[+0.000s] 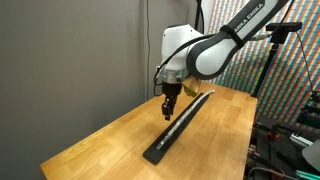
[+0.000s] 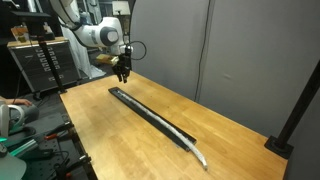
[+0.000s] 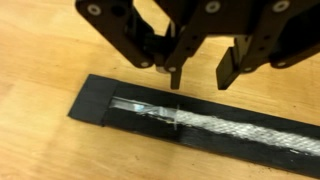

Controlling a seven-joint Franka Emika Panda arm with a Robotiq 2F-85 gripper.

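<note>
A long black channel lies on the wooden table, running diagonally in both exterior views. Along its groove rests a whitish braided strand; near the closed end, a clear, tube-like stretch shows. At the opposite end, the strand's tip sticks out past the channel onto the wood. My gripper is over the channel's edge near the clear stretch, its two fingers apart and nothing visible between them. In the first exterior view the gripper hangs above the table, clear of the strand.
Bare wooden table spreads widely on the left, and more free wood lies right of the channel. A grey wall panel stands along one side. Dark equipment is at the table's right edge.
</note>
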